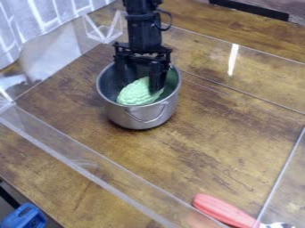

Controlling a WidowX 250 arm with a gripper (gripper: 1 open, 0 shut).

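Observation:
A steel pot (137, 112) with a thin handle stands on the wooden table toward the upper left. In it lies a pale green, textured object (137, 92). The black gripper (142, 69) hangs down from the top into the pot, over the green object; its fingers are dark against the pot's interior, so whether they are open, shut or holding it cannot be told.
Clear plastic walls (95, 174) border the work area. A red-handled utensil (224, 210) lies at the bottom right and a blue object (27, 220) at the bottom left. The middle and right of the table are otherwise clear.

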